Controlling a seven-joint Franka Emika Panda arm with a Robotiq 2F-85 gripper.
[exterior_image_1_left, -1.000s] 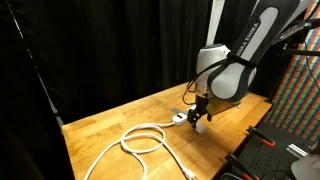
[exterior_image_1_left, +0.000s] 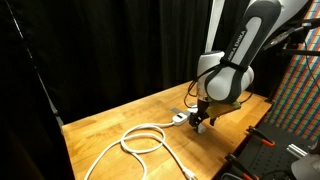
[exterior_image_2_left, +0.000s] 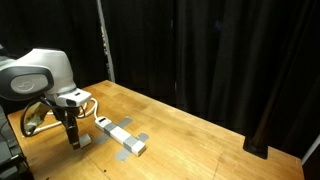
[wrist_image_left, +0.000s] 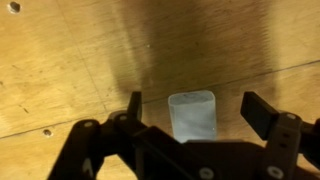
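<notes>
A small pale block (wrist_image_left: 193, 116) lies on the wooden table, its upper end showing between the fingers in the wrist view. My gripper is open around that end, with a gap on both sides; the block's lower part is hidden behind the gripper body. In exterior view 1 the gripper (exterior_image_1_left: 195, 124) points down close to the tabletop, beside the whitish block (exterior_image_1_left: 202, 128). From the other side, the block (exterior_image_2_left: 84, 140) appears just right of the dark fingers (exterior_image_2_left: 73, 139). Whether the fingertips touch the table cannot be told.
A white power strip (exterior_image_2_left: 121, 133) lies close by the gripper, with grey patches (exterior_image_2_left: 122, 155) on the table around it. Its white cable (exterior_image_1_left: 125, 140) loops across the table. Beyond the strip, the wooden table (exterior_image_2_left: 210, 150) is clear up to a black curtain (exterior_image_2_left: 210, 60).
The hand and the arm above it have shifted and tilted slightly in exterior view 1. The pale block, strip and cable look unmoved.
</notes>
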